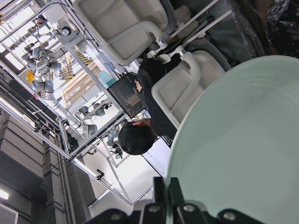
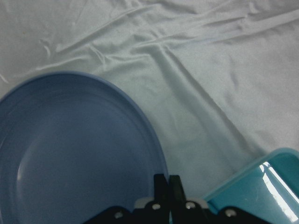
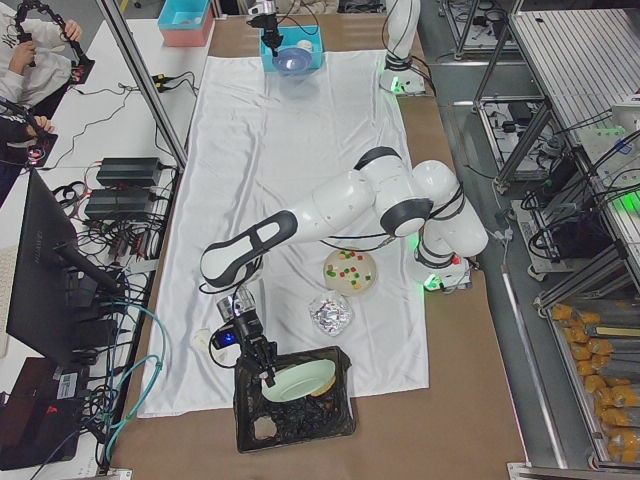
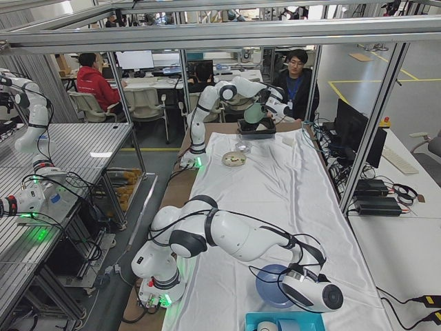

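Observation:
My left gripper is shut on the rim of a pale green plate [image 3: 305, 378], tilted over a black-lined bin [image 3: 258, 435]. My right gripper is shut on the rim of a blue plate [image 2: 79, 144], beside and partly over a turquoise bin [image 2: 261, 196] at the far end in the camera left view.
A round plate with coloured pieces [image 3: 349, 272] and a crumpled foil item [image 3: 330, 312] lie on the white cloth [image 3: 260, 140] near the left arm. The middle of the cloth is clear. A monitor and cables stand along one side.

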